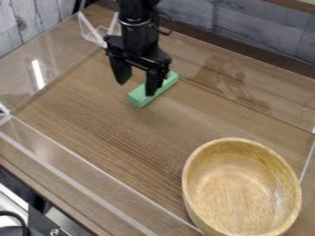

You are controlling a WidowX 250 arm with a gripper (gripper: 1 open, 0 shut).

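My black gripper [136, 66] hangs over the green block [153, 89], its fingers parted, one to the left of the block and one in front of its middle. The block lies flat and slanted on the wooden table [99, 138], partly hidden behind the gripper. Nothing shows held between the fingers.
A large round wooden bowl [240, 198] sits at the front right. Some white plastic or wire shows at the back left. Black cables run in the bottom-left corner. The middle and left of the table are clear.
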